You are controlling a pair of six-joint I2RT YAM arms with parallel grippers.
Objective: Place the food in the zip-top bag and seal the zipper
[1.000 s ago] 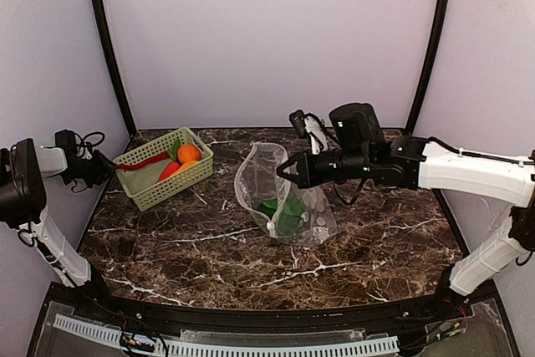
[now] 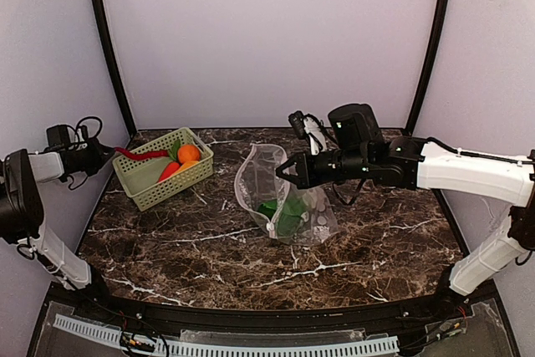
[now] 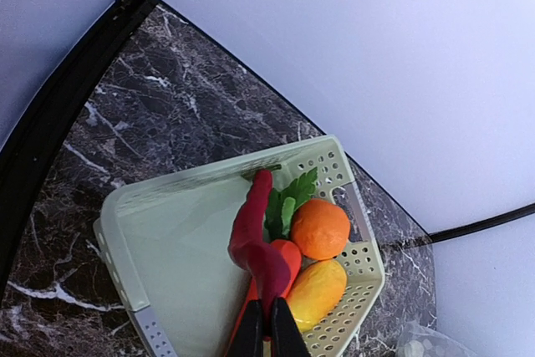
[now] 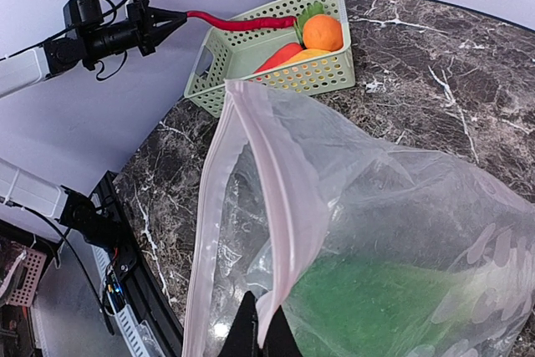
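A long, dark red pepper [image 3: 255, 236] slants over the green basket [image 2: 171, 191], its near end pinched in my left gripper, which is shut on it. The pepper's far tip is still over the basket's floor, by the back wall. My right gripper is shut on the pale rim of the clear zip bag [image 4: 418, 190]. The bag's mouth gapes toward the left, and something green [image 2: 286, 216] shows through its plastic.
In the basket lie an orange [image 3: 320, 228], a yellow fruit [image 3: 318, 292], a bright red vegetable [image 2: 168, 171] and a green leaf [image 3: 292, 200]. Bare marble table [image 2: 180, 257] stretches between basket and bag and along the front.
The left gripper drew back to the left and up, pulling the pepper's near end with it. The right gripper and bag stay where they were.
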